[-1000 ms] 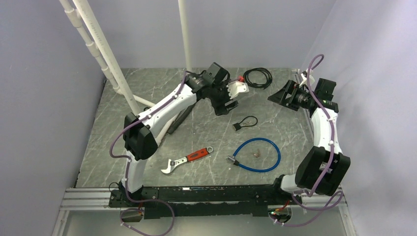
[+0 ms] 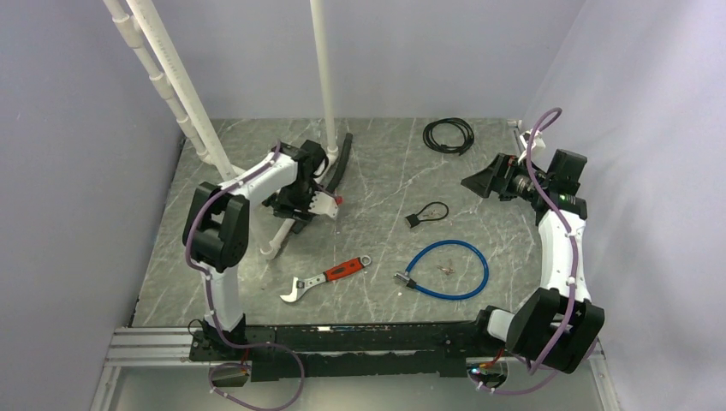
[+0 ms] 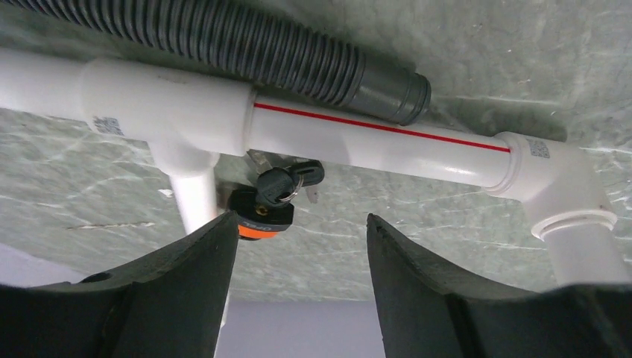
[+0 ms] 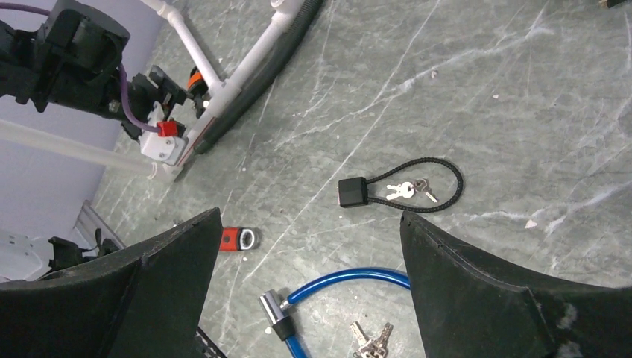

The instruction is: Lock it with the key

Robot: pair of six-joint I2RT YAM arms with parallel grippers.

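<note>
In the left wrist view, black-headed keys (image 3: 277, 183) on a small ring lie against a black and orange lock piece (image 3: 262, 216), beside the white pipe. My left gripper is spread part open over them, its fingers apart with nothing between. From the top, the left gripper (image 2: 282, 205) is over the pipe frame and hides most of that lock. My right gripper (image 2: 479, 188) hangs open and empty over the right side of the floor. A black cable lock (image 4: 353, 192) has two silver keys (image 4: 402, 190) inside its loop.
A white pipe frame (image 3: 373, 145) and a black corrugated hose (image 3: 276, 52) lie under the left arm. Elsewhere are a red-handled wrench (image 2: 342, 269), a blue cable lock (image 2: 481, 257) with keys (image 2: 446, 270), and a coiled black cable (image 2: 431, 140).
The left arm has swung left from over the middle of the floor to the pipe frame and turned its gripper there. The right arm has shifted only slightly.
</note>
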